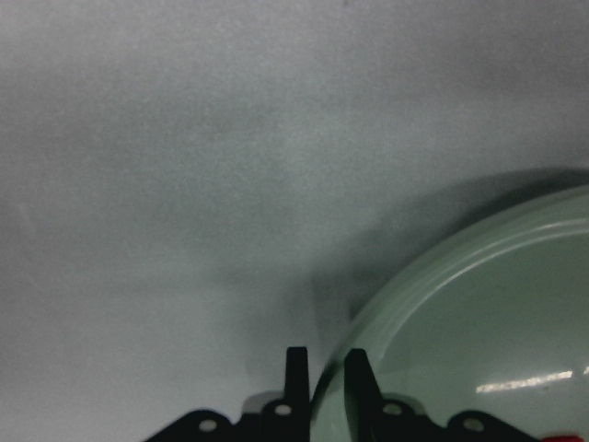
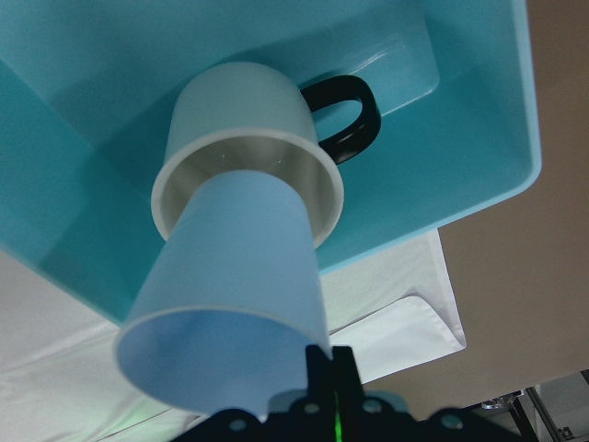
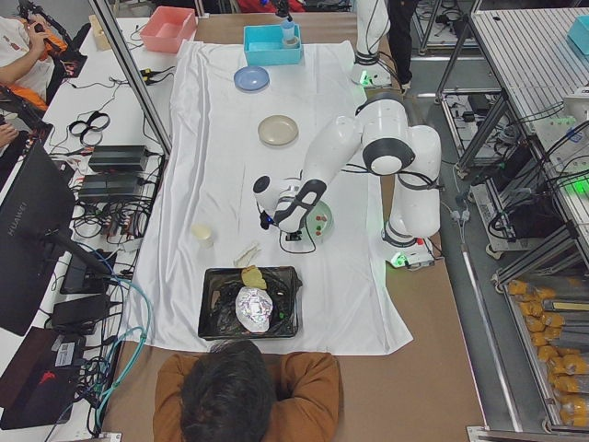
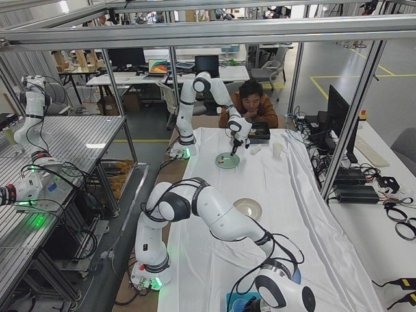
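My left gripper is low at the rim of the green plate [image 1: 488,304], its fingers slightly apart at the edge; whether they grip it is unclear. Red bits lie on the plate [image 3: 319,215]. In the right wrist view my right gripper is at the rim of a light blue cup [image 2: 221,267], its fingertips close together on it. The cup hangs tilted over a white mug with a black handle [image 2: 239,110] in the turquoise bin [image 2: 479,110].
A black tray [image 3: 207,304] with foil and scraps stands near a seated person. A pale cup [image 3: 202,235], a beige plate [image 3: 278,130] and a blue plate [image 3: 251,78] rest on the white cloth.
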